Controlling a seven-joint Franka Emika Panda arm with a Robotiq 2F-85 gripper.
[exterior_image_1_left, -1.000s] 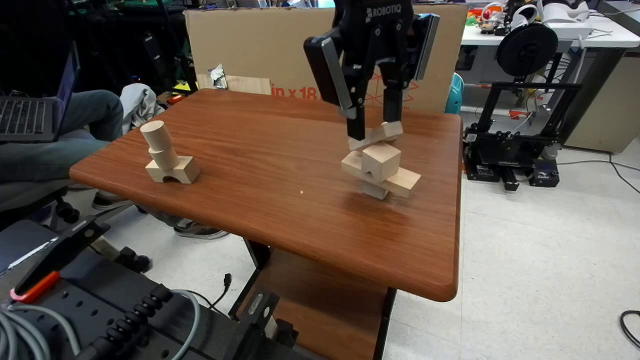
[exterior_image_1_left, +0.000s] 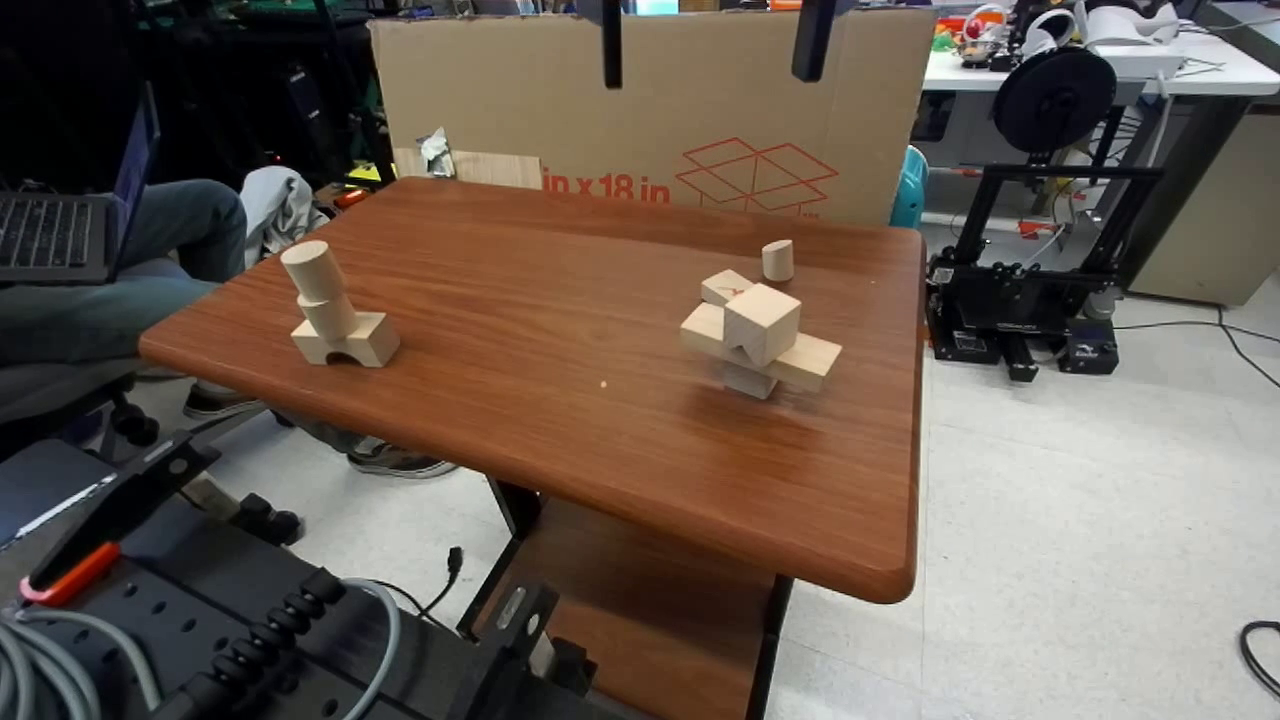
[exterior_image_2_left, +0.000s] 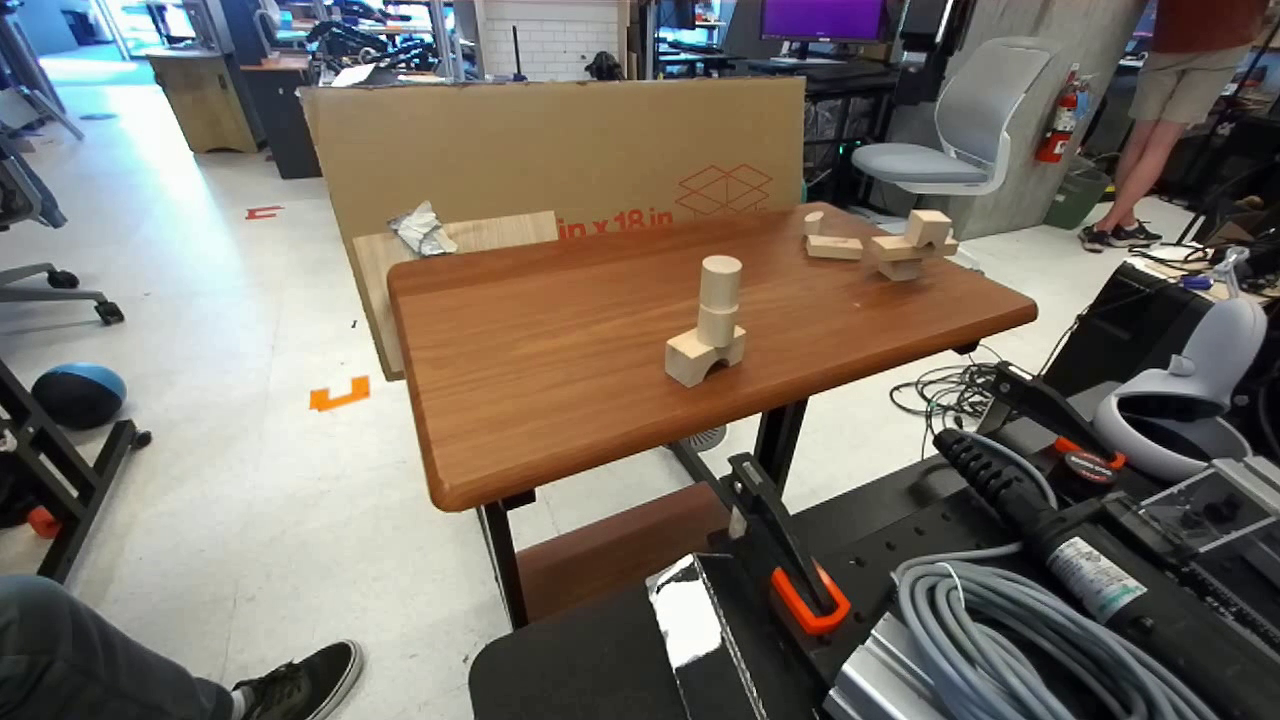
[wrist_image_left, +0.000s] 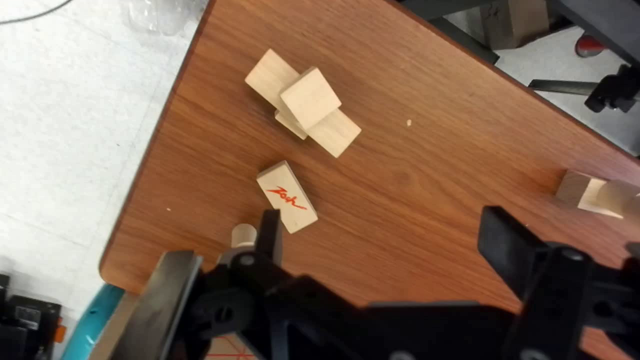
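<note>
My open gripper (exterior_image_1_left: 711, 82) hangs high above the table, its fingertips showing at the top edge of exterior view 1, nothing between them. Below it, in the wrist view, a flat block with red writing (wrist_image_left: 288, 197) lies on the table. A small cylinder (exterior_image_1_left: 777, 260) stands behind that block, partly covered by a finger in the wrist view. Toward the front is a stack: a cube-like block with a notched underside (exterior_image_1_left: 762, 323) over a long plank (exterior_image_1_left: 806, 361), which rests on a lower block (exterior_image_1_left: 750, 380).
At the table's other end, two stacked cylinders (exterior_image_2_left: 720, 298) stand on an arch block (exterior_image_2_left: 690, 358). Between the two groups the wooden table (exterior_image_1_left: 540, 312) is mostly bare. A cardboard sheet (exterior_image_1_left: 480, 96) rises behind the table's back edge.
The gripper has risen away from the blocks. The flat block, earlier tilted near the fingertips with one end raised, now lies lower, apart from the cylinder. The front stack looks unchanged.
</note>
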